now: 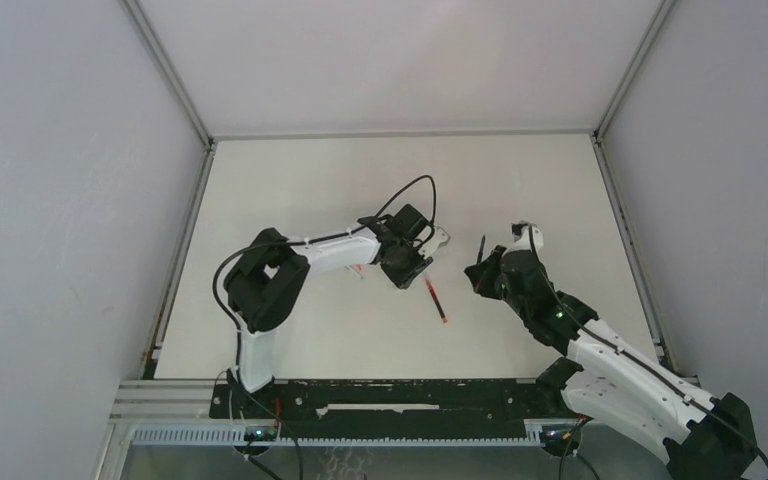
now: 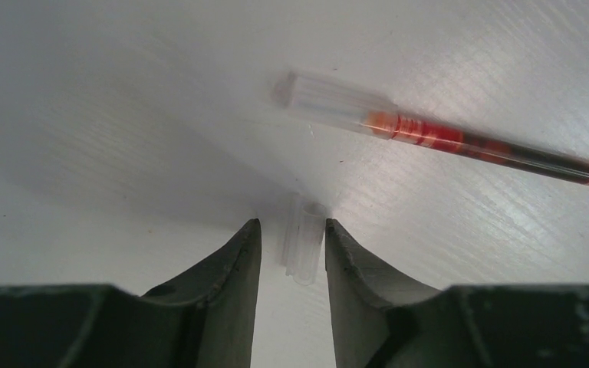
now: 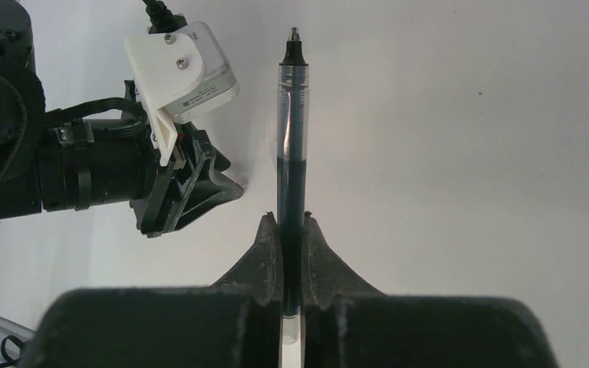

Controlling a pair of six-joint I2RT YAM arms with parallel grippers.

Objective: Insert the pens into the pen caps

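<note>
A clear cap [image 2: 310,245] lies on the white table between the fingertips of my part-open left gripper, in the left wrist view. Above it lies a red-and-black pen [image 2: 491,150] with a clear cap on its left end; it shows also in the top view [image 1: 435,298]. My right gripper is shut on a dark pen [image 3: 291,123], whose bare tip points away from the fingers.
The left gripper's body [image 1: 405,250] sits mid-table, left of the right one [image 1: 495,265]. Small red items [image 1: 358,271] show beneath the left arm. The table's back is clear.
</note>
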